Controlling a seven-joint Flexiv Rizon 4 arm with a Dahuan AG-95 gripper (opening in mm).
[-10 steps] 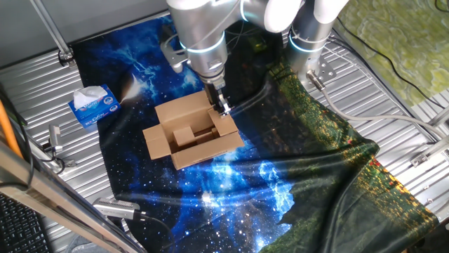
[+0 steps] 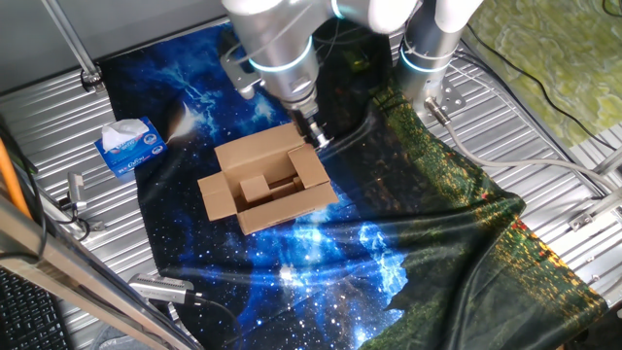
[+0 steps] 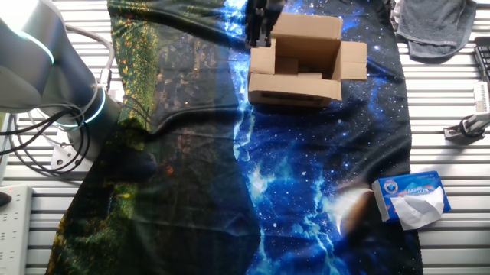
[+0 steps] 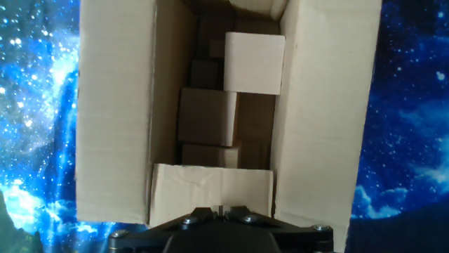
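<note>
An open cardboard box [image 2: 238,156] rests on the star-patterned cloth, its flaps folded outward. Inside it lie several plain brown blocks; in the wrist view a pale block [image 4: 254,63] stands highest, with a darker block [image 4: 205,116] beside and below it. My gripper appears shut, its fingertips together at the bottom of that view and nothing showing between them. From exterior view 1, the gripper [image 2: 319,138] hangs by the box's right-hand flap [image 2: 309,167]. Exterior view 2 has the gripper [image 3: 259,42] near the box's left flap [image 3: 262,59]. Blocks hide part of the box's floor.
A blue tissue box [image 2: 131,148] stands well away from the cardboard box. Folds run through the cloth [image 3: 199,183], which is otherwise largely clear. Near the metal table's edge lies a white adapter [image 2: 163,289] with a cable. Grey fabric [image 3: 435,29] lies beyond the cloth.
My gripper has shifted slightly up and to the right in exterior view 1, away from the box's right-hand flap, and its angle has changed. The box and its blocks have not moved.
</note>
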